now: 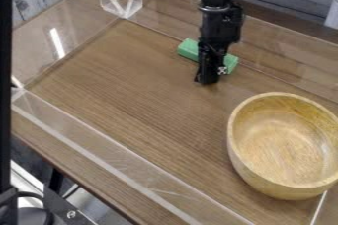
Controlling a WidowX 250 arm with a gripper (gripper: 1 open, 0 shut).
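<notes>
My gripper, black, reaches down from the top of the camera view to the green block lying on the wooden table. The fingertips are low over the block's front part and hide its middle. The fingers look narrow, and I cannot make out anything held between them.
A large tan bowl fills the lower right of the table. The left and centre of the table are bare. A clear plastic piece stands at the back left, and dark cables lie at the lower left corner.
</notes>
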